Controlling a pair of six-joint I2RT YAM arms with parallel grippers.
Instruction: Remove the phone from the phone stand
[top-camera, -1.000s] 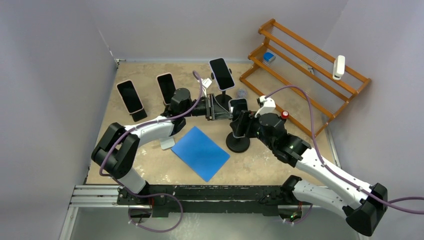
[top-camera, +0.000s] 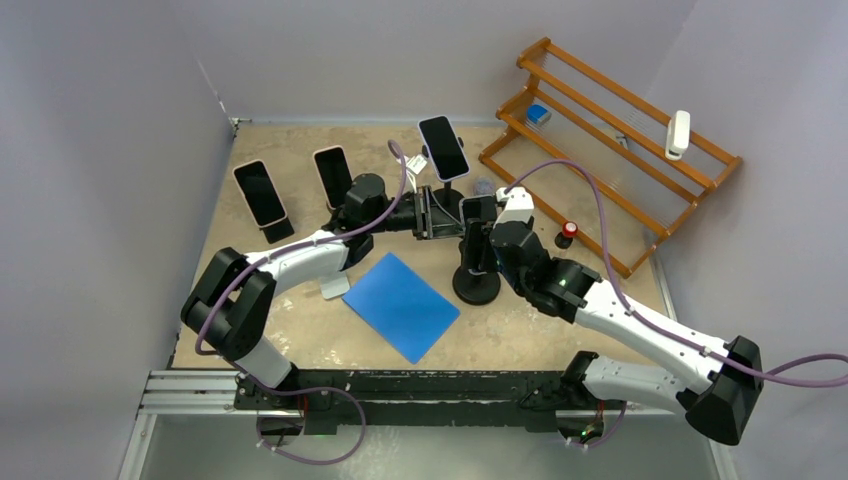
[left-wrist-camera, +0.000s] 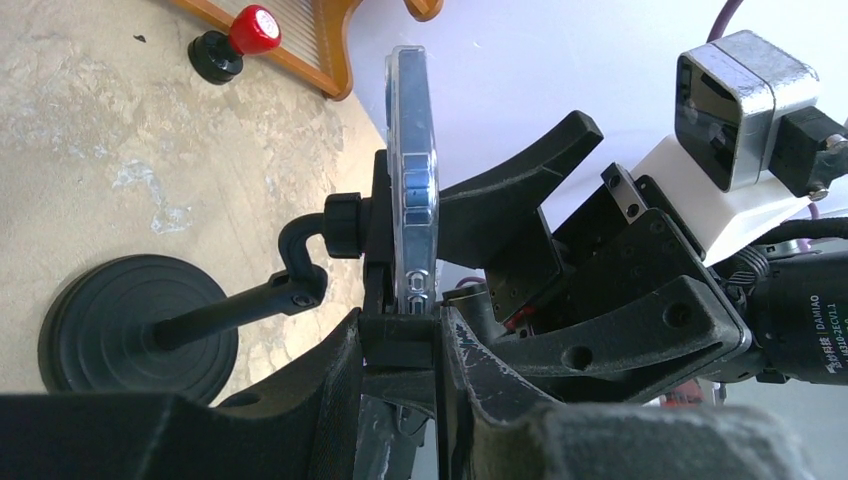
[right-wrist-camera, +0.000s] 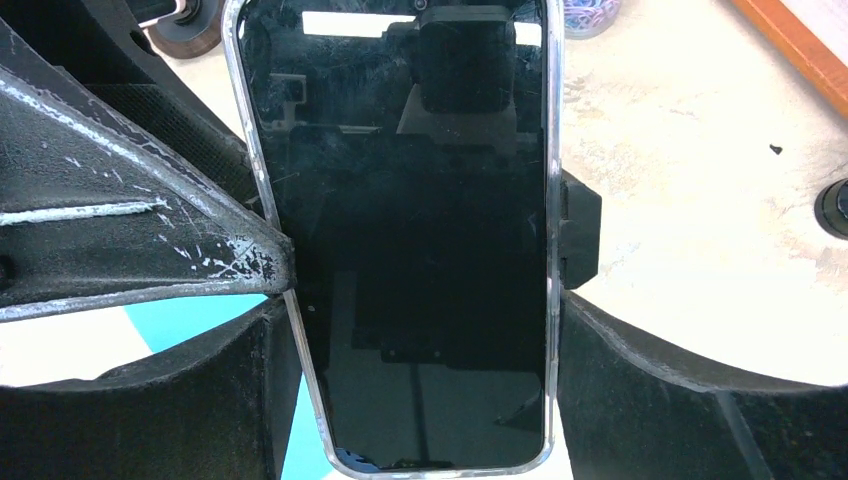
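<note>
A dark phone (top-camera: 478, 208) with a clear case stands upright in a black phone stand with a round base (top-camera: 476, 289). In the left wrist view the phone (left-wrist-camera: 412, 150) is edge-on, its back against the stand's holder. My left gripper is shut on a black clamp piece (left-wrist-camera: 398, 345) of that holder, at the phone's edge. The right gripper is open around the phone, one finger (right-wrist-camera: 190, 400) along each long side; the screen (right-wrist-camera: 420, 220) faces its camera. Whether both fingers touch the phone cannot be told.
Another phone (top-camera: 444, 148) on a stand is behind, with two more phones (top-camera: 260, 193) at the left. A blue sheet (top-camera: 402, 307) lies in front. A red-topped stamp (top-camera: 567, 232) and wooden rack (top-camera: 610, 140) are at the right.
Over the last second the right arm has shifted left and slightly inward, bringing its gripper closer around the phone. The left arm, the phone and the stand look nearly still.
</note>
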